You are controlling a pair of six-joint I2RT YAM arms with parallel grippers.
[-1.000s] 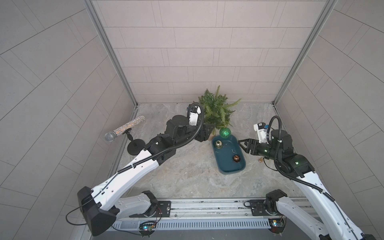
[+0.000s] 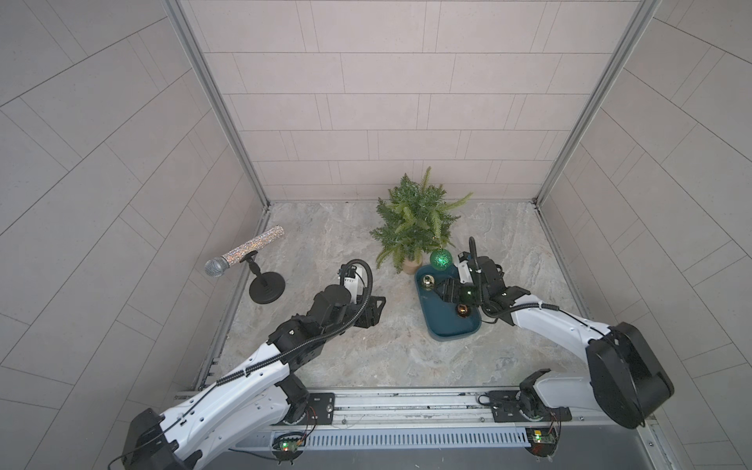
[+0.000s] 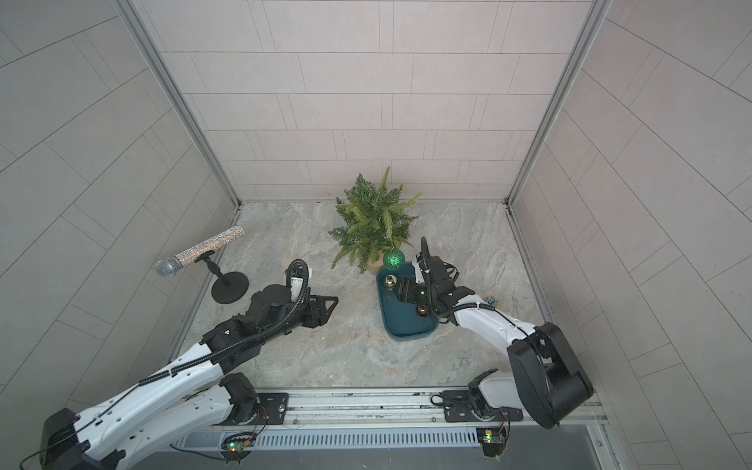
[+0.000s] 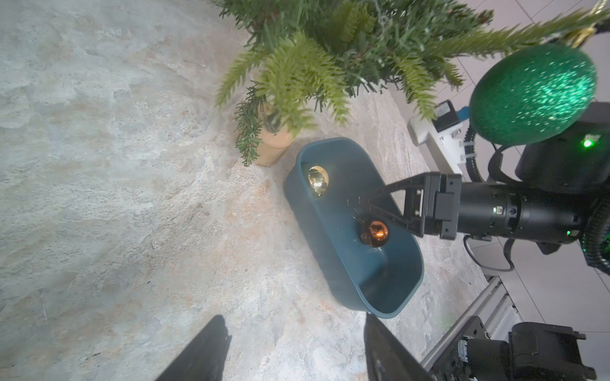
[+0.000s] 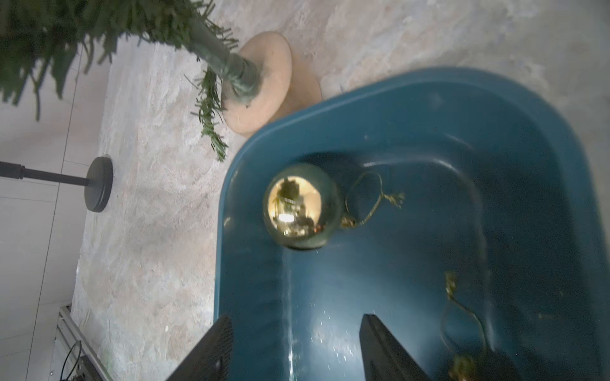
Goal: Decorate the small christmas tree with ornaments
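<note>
A small green tree (image 2: pixel 415 215) in a wooden base stands at the back, a glittery green ball (image 2: pixel 441 259) hanging from a front branch. In front of it, the blue tray (image 4: pixel 305 203) holds a shiny gold ball (image 5: pixel 295 206) in its far left corner and a copper ball (image 4: pixel 375 233) further forward. My right gripper is low over the tray, its fingers apart and empty; the gold ball lies ahead of it and a gold loop string shows at lower right. Out left of the tray, above the bare table, my left gripper stands open and empty.
On the left, a glittery microphone (image 2: pixel 244 250) rests on a black stand (image 2: pixel 267 288). A small colourful item (image 3: pixel 492 300) lies on the table right of the right arm. The table between stand and tray is mostly clear.
My right gripper has moved left from beside the tray to over it. My left gripper has drawn back from near the tree toward the front left. Tray and balls look unmoved.
</note>
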